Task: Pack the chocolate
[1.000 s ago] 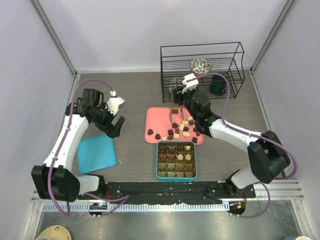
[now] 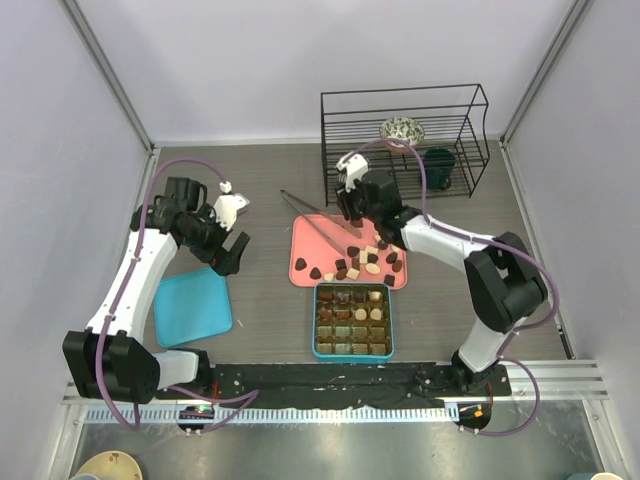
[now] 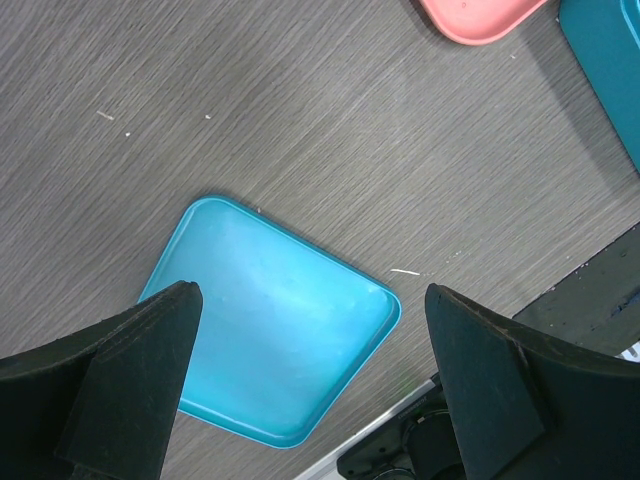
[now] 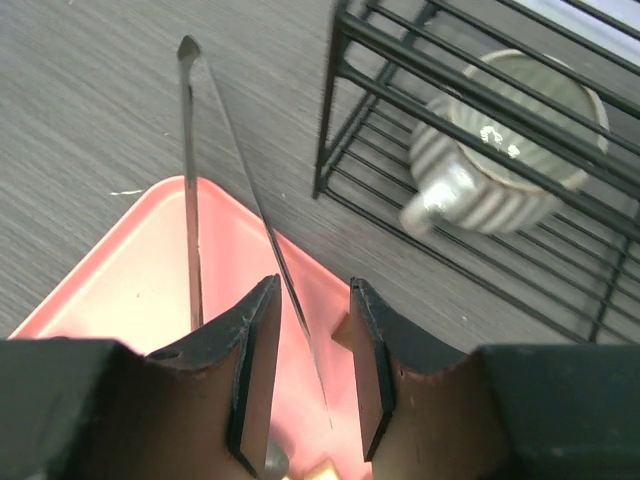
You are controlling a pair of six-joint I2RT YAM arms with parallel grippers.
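Observation:
My right gripper hangs over the back of the pink tray (image 2: 305,240), fingers a little apart, a chocolate piece partly behind its fingers. Metal tongs (image 4: 192,250) lie slanting across the tray's back left, apart from the fingertips, one arm passing behind them. Assorted chocolates sit in the tray's front and right. The gold-celled box (image 2: 350,322) in front of it holds several pieces. My left gripper stands open and empty above a blue tray (image 2: 190,305) at the left.
A black wire rack (image 2: 460,130) with a patterned bowl (image 2: 400,130), a striped cup (image 4: 490,170) and a dark mug stands behind the pink tray. Bare table separates the blue tray from the pink one.
The tongs have swung from upright near my right gripper to lying diagonally, reaching past the tray's back-left edge. My right arm has moved slightly left. The left arm is unchanged.

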